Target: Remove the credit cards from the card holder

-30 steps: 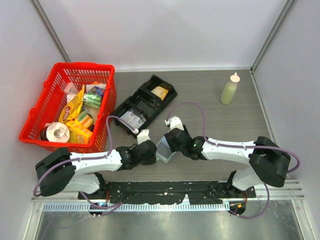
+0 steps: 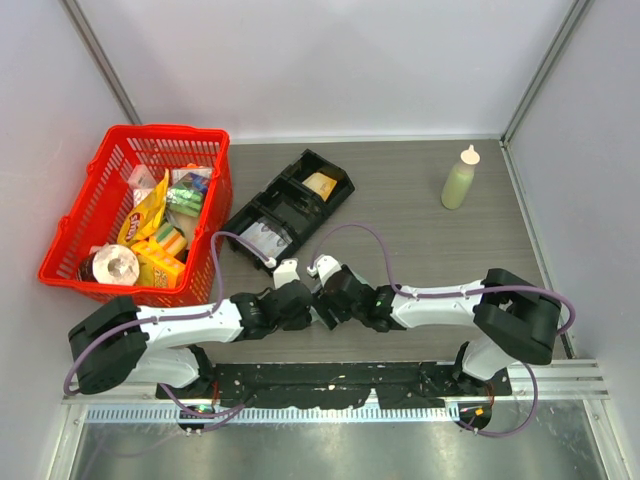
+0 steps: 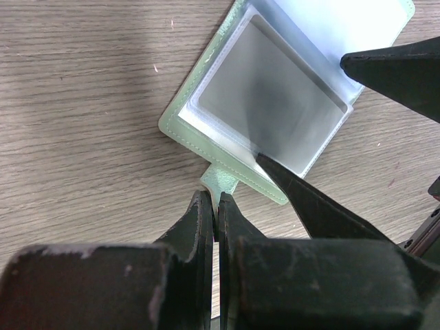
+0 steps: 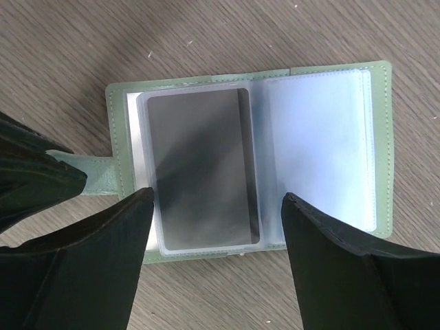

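Note:
The pale green card holder (image 4: 381, 151) lies spread flat on the table, with two clear pockets side by side. A dark grey card (image 4: 199, 165) sits inside one pocket, a white edge showing beside it; the other pocket (image 4: 320, 137) looks pale and smooth. My left gripper is shut on the holder's short green tab (image 3: 220, 180). Over the grey card's pocket, my right gripper stands open, its fingertips apart on either side of the card's lower part. In the top view both arms largely cover the holder.
Behind the arms stands a black compartment tray (image 2: 295, 208) with a few packets. To the left is a red basket (image 2: 70, 245) full of goods. A pale green bottle (image 2: 458, 180) stands far right, with bare table (image 2: 410, 220) before it.
My right gripper has moved left and toward the front, over the card holder, covering more of it from above. The left arm has stayed in place.

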